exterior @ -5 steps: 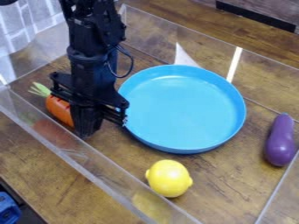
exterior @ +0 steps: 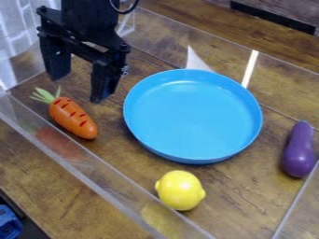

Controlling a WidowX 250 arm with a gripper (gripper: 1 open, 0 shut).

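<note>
The black gripper [exterior: 80, 73] hangs at the upper left, raised above and behind the orange carrot [exterior: 73, 119], its fingers open with nothing seen between them. The carrot lies on the wooden floor of the clear-walled tray, its green top toward the back left. A light blue plate [exterior: 192, 114] sits in the middle. A yellow lemon [exterior: 180, 190] lies in front of the plate, and a purple eggplant [exterior: 299, 149] lies at the right.
Clear plastic walls [exterior: 112, 185] border the workspace at the left and front. Bare wood shows at the back right and around the lemon. A blue object [exterior: 7, 224] is at the lower left corner, outside the wall.
The gripper has risen from low over the carrot toward the upper left, uncovering the carrot. The carrot, plate, lemon and eggplant look unmoved.
</note>
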